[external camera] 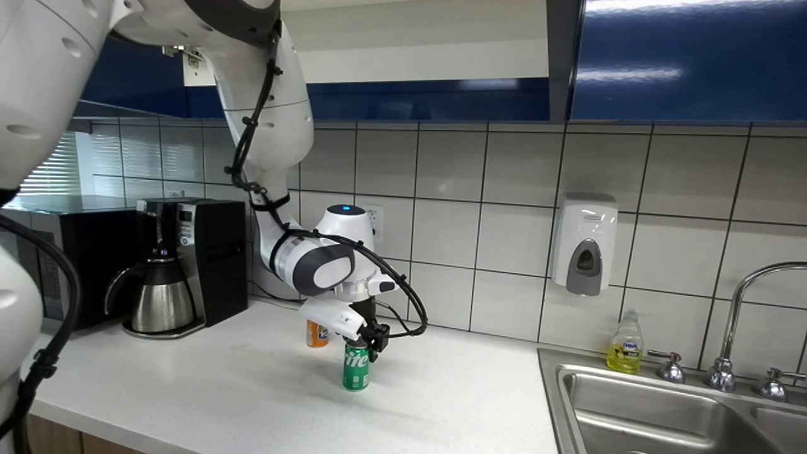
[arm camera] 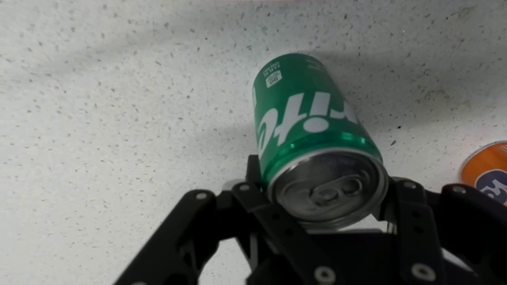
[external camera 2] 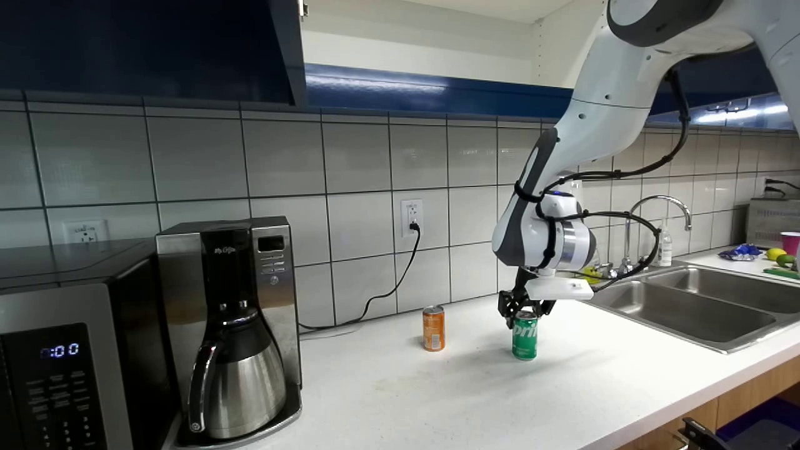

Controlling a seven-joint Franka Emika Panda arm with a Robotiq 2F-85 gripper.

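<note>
A green Sprite can (external camera: pixel 355 371) is upright beneath the arm, its silver lid facing the camera in the wrist view. My gripper is shut on the can's upper end, one black finger on either side. Whether its base touches the counter (external camera: pixel 227 378) or hangs just over it, I cannot tell. An orange can (external camera 2: pixel 433 329) stands apart from it, nearer the coffee maker; only part of that can shows at the right edge of the wrist view.
A coffee maker (external camera 2: pixel 244 330) and a microwave (external camera 2: pixel 67 352) occupy one end of the counter. Toward the other end are a dish soap bottle (external camera: pixel 625 344), the faucet (external camera: pixel 730 333) and a steel sink (external camera: pixel 556 393). An open cabinet (external camera: pixel 423 45) hangs overhead. The counter's front is clear.
</note>
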